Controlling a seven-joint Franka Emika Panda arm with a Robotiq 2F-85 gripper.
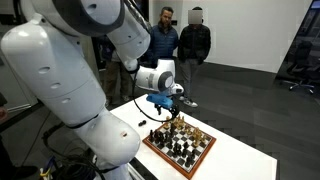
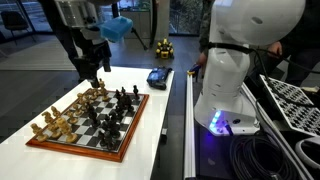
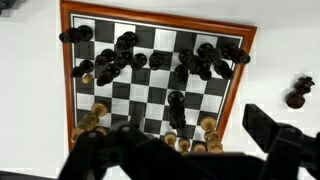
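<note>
My gripper stands open above the chessboard (image 1: 206, 146), its black fingers (image 3: 262, 125) spread wide at the bottom of the wrist view. Between and beyond them, lower down on the board, stands a tall black piece (image 3: 177, 108); nothing is held. Other black pieces (image 2: 112, 130) crowd one side of the board, and gold-brown pieces (image 2: 58, 125) the opposite side. The gripper (image 2: 97, 76) hangs over the board's far part in exterior view 2. My fingers hide part of the light pieces in the wrist view.
One black piece (image 3: 299, 92) is off the board on the white table (image 1: 245, 160). A dark box (image 2: 157, 76) stands beyond the board. A small yellow-and-black object (image 1: 300, 72) sits far back. People (image 1: 194, 42) stand behind the table. Bare table lies around the board.
</note>
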